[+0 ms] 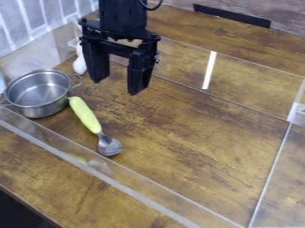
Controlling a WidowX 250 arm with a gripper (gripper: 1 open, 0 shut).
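Observation:
My black gripper (119, 76) hangs over the upper middle of the camera view, its two fingers pointing down and standing apart, with nothing seen between them. Below and left of it lie a steel pot (38, 105) with wire handles and a spoon with a yellow-green handle (84, 116), its metal bowl toward the front. A white object (80, 62) stands behind the pot, partly beside the arm.
The wooden table (202, 142) is clear across the middle and right. Pale strips and seams run along its right and front parts. A white panel stands at the back left.

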